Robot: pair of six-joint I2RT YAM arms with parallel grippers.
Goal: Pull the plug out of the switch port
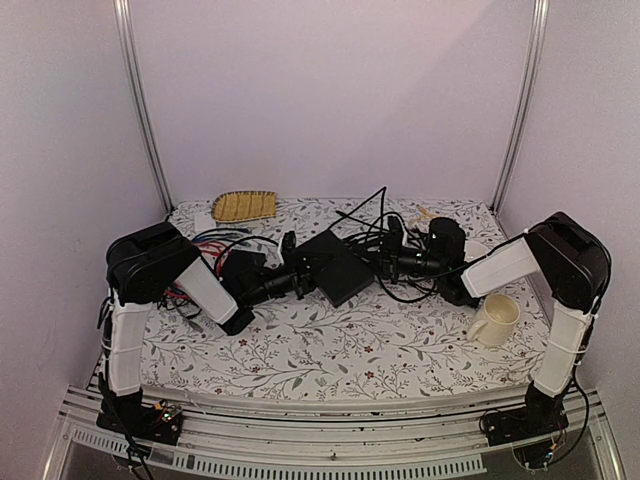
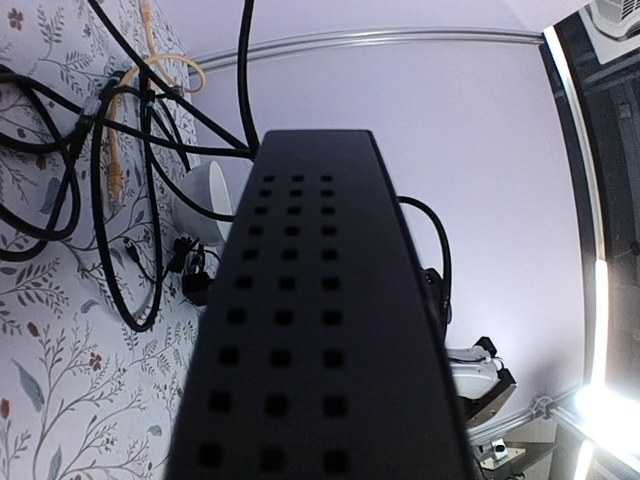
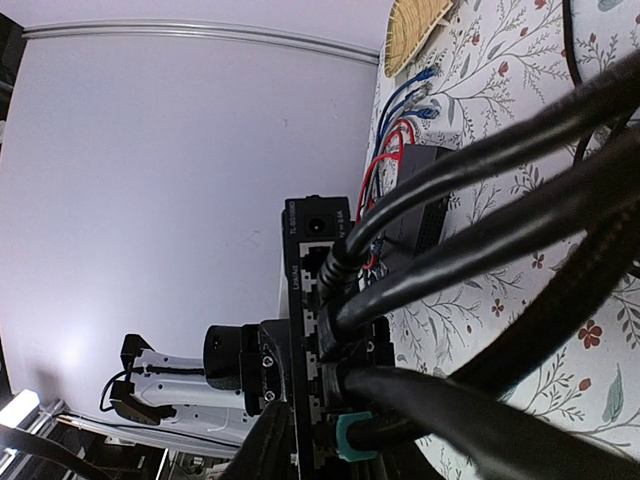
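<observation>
A black switch point(image 1: 343, 270) is held raised mid-table by my left gripper point(image 1: 308, 268), shut on its left end; its perforated side point(image 2: 310, 290) fills the left wrist view. In the right wrist view its port face point(image 3: 300, 280) stands upright, with thick black cables plugged in and a teal-framed plug point(image 3: 355, 435) low on it. My right gripper point(image 1: 380, 260) is at the switch's port side; its fingers reach up from the bottom edge around the lower ports, part open as far as shows. Whether they touch a plug is unclear.
A second dark box point(image 1: 243, 265) with red and blue cables lies behind the left arm. A wicker basket point(image 1: 243, 205) is at the back left, a cream mug point(image 1: 495, 320) at the front right. Loose black cables crowd the back right. The front middle is clear.
</observation>
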